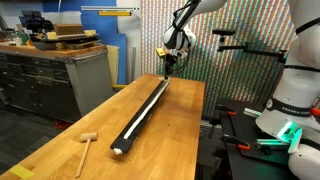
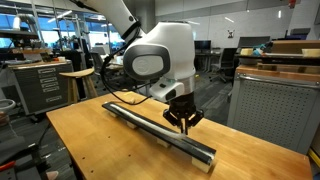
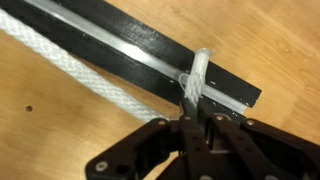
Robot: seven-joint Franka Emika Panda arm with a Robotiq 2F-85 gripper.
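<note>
In the wrist view, my black gripper is shut on a white braided rope [image 3: 75, 68], close to its end. A short frayed piece of rope stands up past the fingers. The rope runs back to the upper left, lying along a long black rail [image 3: 130, 37] that has a pale grey groove. The rail's end lies just right of my fingers. Exterior view 1 shows the whole rail [image 1: 138, 122] lengthwise on the table, with a pale strip along it. My robot arm leans over the rail's far end, where the gripper is too small to make out.
A wooden mallet [image 1: 87, 140] lies on the near left of the table. A white robot arm [image 1: 292, 95] stands at the right edge, and a dark workbench [image 1: 60, 80] lines the left. My robot arm [image 2: 165, 60] stands close behind the rail. Bare wood [image 2: 100, 130] lies in front of it.
</note>
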